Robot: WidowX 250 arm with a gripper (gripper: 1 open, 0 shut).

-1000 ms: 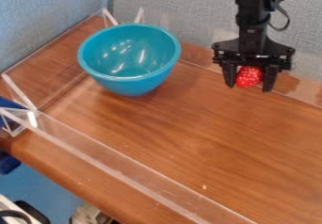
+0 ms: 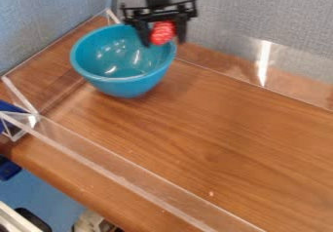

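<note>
My gripper [image 2: 159,21] is over the back right part of the teal bowl [image 2: 120,76], with a red round object [image 2: 163,33] held between its fingers. The red object overlaps the bowl's back rim in the view, so its exact height above it is unclear. The bowl's interior looks empty where visible.
The wooden table [image 2: 228,138] is clear to the right and front of the bowl. Clear barriers edge it, with grey padded walls behind and at the left. A blue item [image 2: 7,119] is at the left edge.
My gripper has moved left with the red object, from the back right of the table to over the bowl. The bowl has shifted slightly to the left.
</note>
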